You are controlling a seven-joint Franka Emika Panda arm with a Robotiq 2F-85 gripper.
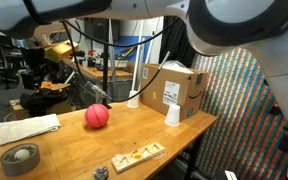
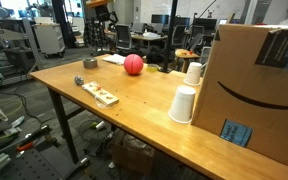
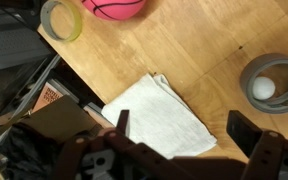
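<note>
My gripper stands open above the table, its two dark fingers far apart in the wrist view. No object shows held between them; a folded white cloth [image 3: 162, 118] lies on the tabletop below. To the cloth's right in that view is a grey tape roll [image 3: 249, 80], with a white ball [image 3: 263, 88] inside its ring. A pink ball [image 1: 96, 116] rests farther along the table, and beside it in the wrist view shows a yellow tape roll [image 3: 76, 27]. Exterior view 2 has the gripper [image 2: 101, 20] high over the table's far end.
Near the front edge are a pale tray [image 1: 137, 157] and a small grey crumpled lump [image 1: 101, 172]. White cups [image 2: 182, 104] and a large cardboard box [image 2: 252, 95] occupy the other end. Bare wood lies between ball and cups.
</note>
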